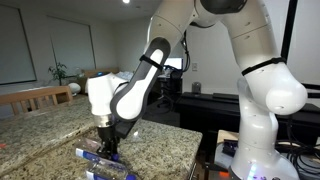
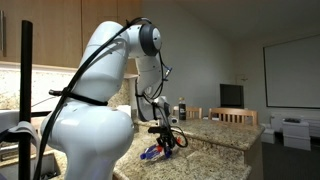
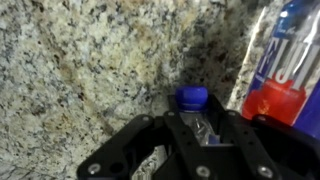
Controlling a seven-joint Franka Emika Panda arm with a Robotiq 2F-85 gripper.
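A clear bottle with a blue cap [image 3: 192, 97] lies along the middle of the wrist view, its body passing back between the fingers. My gripper is shut on it. At the upper right lies a second bottle [image 3: 285, 65], with a blue, white and red label, beside the held one. From exterior view 1, my gripper [image 1: 109, 146] points down at the near left of the counter, close over the bottles. The labelled bottle [image 1: 110, 173] is partly cut off by the lower edge there. Much of the held bottle is hidden by the gripper.
Speckled stone counter [image 1: 165, 147] stretches clear to the right of the gripper. A dark bottle [image 2: 182, 108] stands farther back in exterior view 2. Wooden chairs [image 1: 35, 98] are beyond the counter.
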